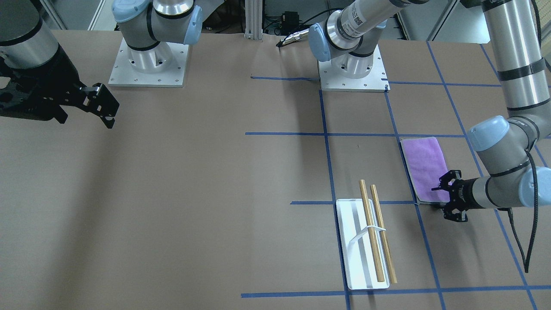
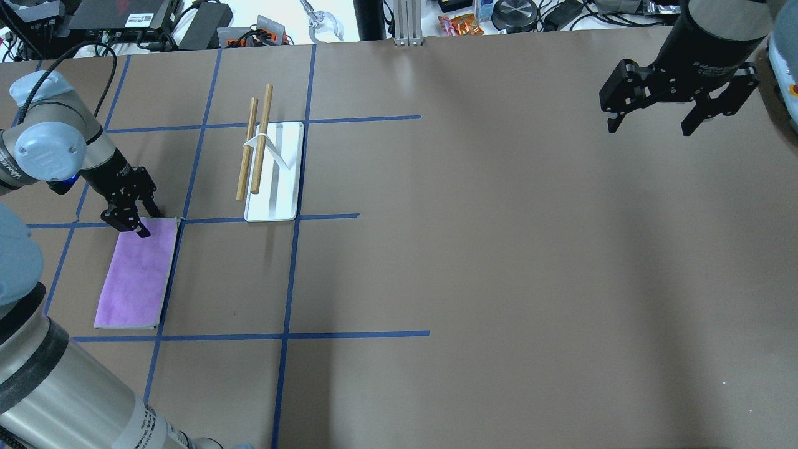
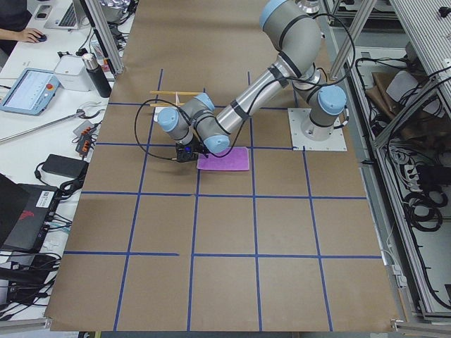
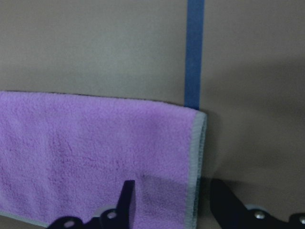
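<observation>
A purple towel (image 1: pixel 423 162) with grey hemmed edges lies flat on the taped grid table. My gripper stands open low at one end of it: in the left wrist view one finger is over the purple cloth and the other is just outside the grey edge (image 4: pixel 195 152), nothing clearly gripped between them. In the top view the gripper (image 2: pixel 146 221) sits at the towel's upper end.
A white tray (image 1: pixel 354 258) with two wooden sticks (image 1: pixel 373 253) lies beside the towel. Another arm's black gripper (image 2: pixel 677 93) hangs at the right of the top view. The middle of the table is bare.
</observation>
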